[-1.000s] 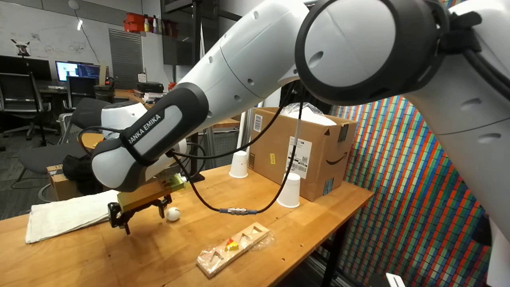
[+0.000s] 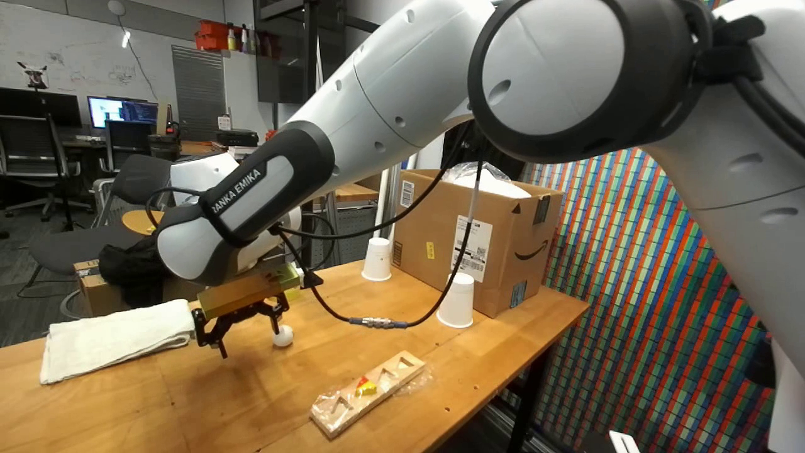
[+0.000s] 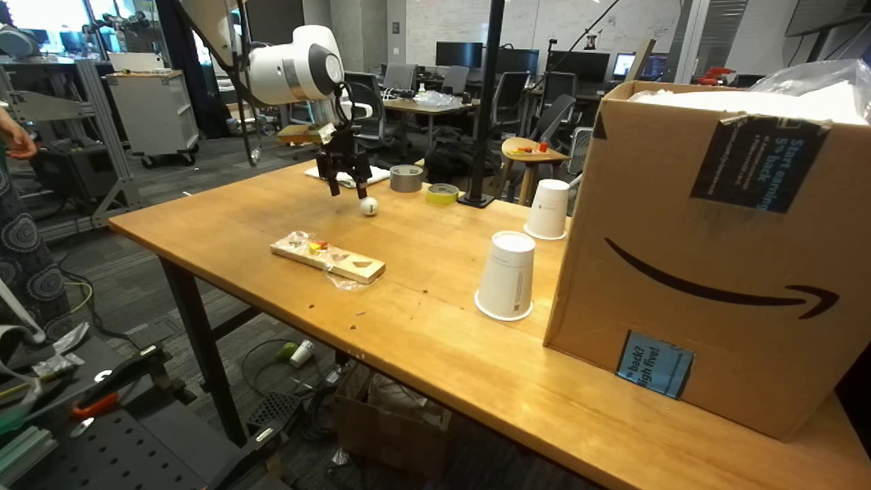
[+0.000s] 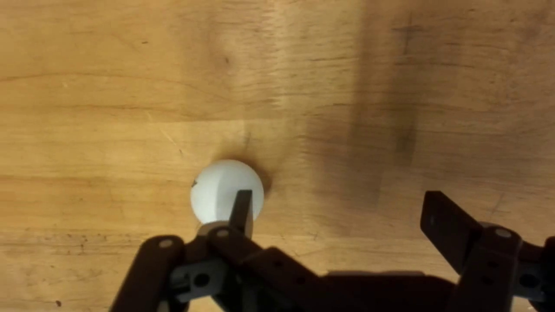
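A small white ball (image 2: 283, 336) lies on the wooden table, and in the wrist view the same ball (image 4: 210, 190) is partly covered by my left-hand finger. My gripper stands open, its two fingers wide apart with bare table between them. The ball is outside that gap, under or beside the left-hand fingertip; whether they touch I cannot tell. In exterior view 2 the gripper (image 3: 348, 195) hangs low over the table, with the ball (image 3: 369, 205) just right of its nearer finger.
A wooden block with triangular cutouts (image 3: 359, 265), partly in clear wrap, lies on the table. Two upturned white cups (image 2: 456, 301) (image 2: 377, 260) stand near a large cardboard box (image 2: 422, 226). A folded white towel (image 2: 113, 340) and two tape rolls (image 3: 405, 178) (image 3: 441, 193) are nearby.
In exterior view 1 my gripper has moved right and slightly up. The white ball sits a little farther right than before. The wooden block and cups have not moved.
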